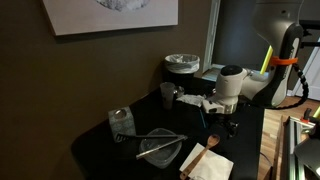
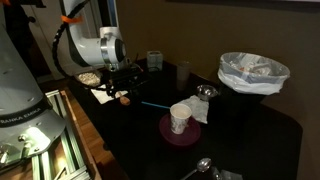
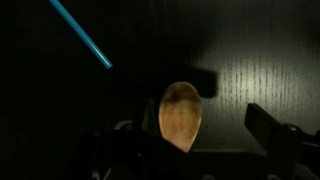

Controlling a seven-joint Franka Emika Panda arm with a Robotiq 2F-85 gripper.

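Observation:
The wooden spoon (image 1: pixel 201 155) rests partly on a white paper or cloth (image 1: pixel 211 166), its bowl end toward my arm. Above and close by that bowl, my gripper (image 1: pixel 223 122) points down. In the wrist view the spoon's bowl (image 3: pixel 181 115) appears between the dark fingers of my gripper, nearer the left one. The fingers stand wide apart and hold nothing. Whether a finger touches the spoon cannot be told. A thin blue stick (image 3: pixel 82 34) lies on the black table, off to the upper left of the bowl.
A dish (image 1: pixel 160 152) with utensils across it and a tissue box (image 1: pixel 122 122) stand at the left. Behind are a dark cup (image 1: pixel 168 95) and a lined bin (image 2: pixel 252 75). A white cup (image 2: pixel 180 118) sits on a dark red plate (image 2: pixel 180 140).

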